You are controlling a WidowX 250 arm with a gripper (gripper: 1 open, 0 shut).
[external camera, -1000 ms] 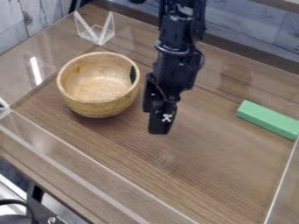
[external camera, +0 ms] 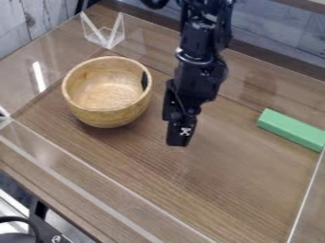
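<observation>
My black gripper hangs low over the middle of the wooden table, just to the right of a round tan wooden bowl. Its fingers look open, with nothing visible between the fingers. A green block lies at the right side of the table.
A clear plastic stand is at the back left. The front and right-centre of the table are bare. Walls or raised edges border the table at the back and sides.
The arm has shifted slightly, with the gripper moving a little to the right in the view. The bowl and green block look unmoved.
</observation>
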